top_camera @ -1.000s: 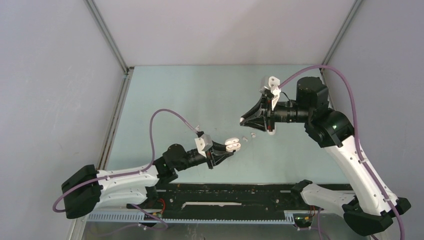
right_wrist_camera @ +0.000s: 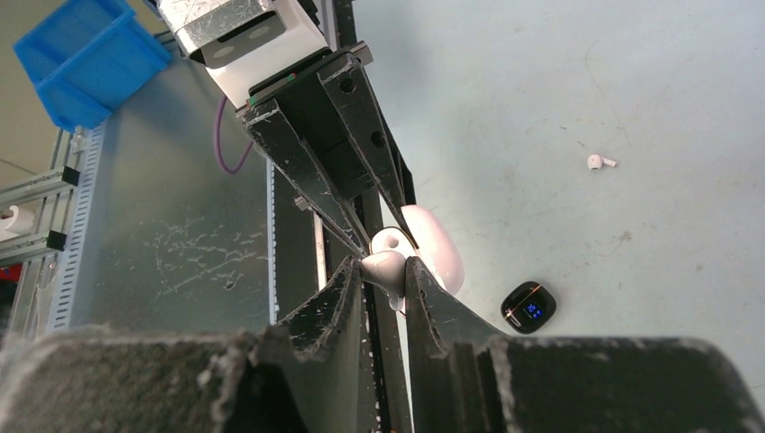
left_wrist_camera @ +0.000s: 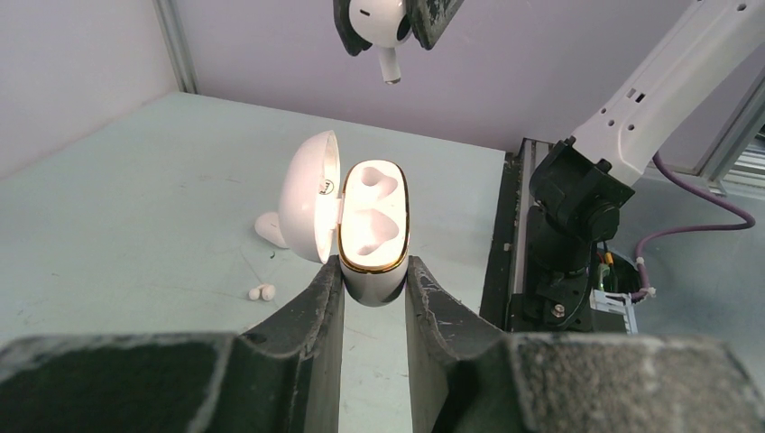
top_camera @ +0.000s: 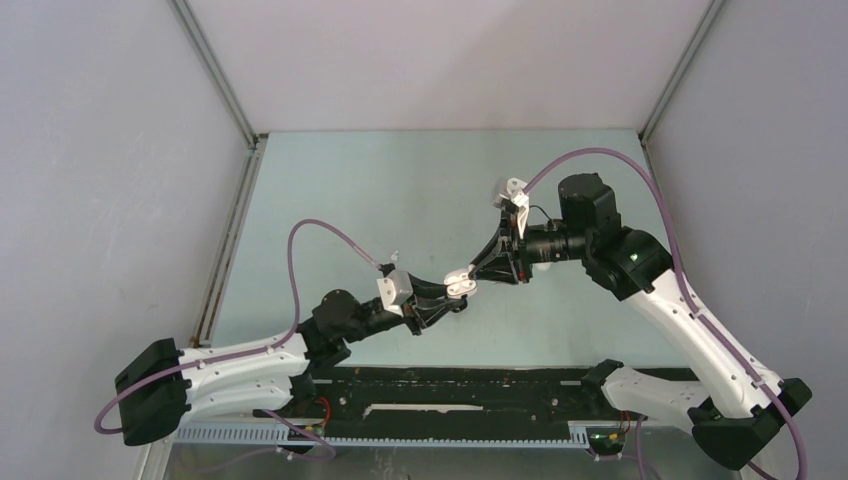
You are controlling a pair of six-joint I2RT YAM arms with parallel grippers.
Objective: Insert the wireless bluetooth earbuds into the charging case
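Observation:
The white charging case stands upright with its lid open and its slots showing empty, my left gripper shut on it. Above it in the left wrist view, my right gripper is shut on a white earbud, stem pointing down. In the right wrist view that earbud sits between the fingertips, over the case, which is partly hidden behind it. In the top view the two grippers meet near the middle of the table.
On the table lie a small white earbud, a black object with a blue display and a few small white pieces. A blue bin is beyond the table. The back of the table is clear.
My right gripper has moved left and toward the front, in over the case. My left gripper has shifted slightly left with the case in it.

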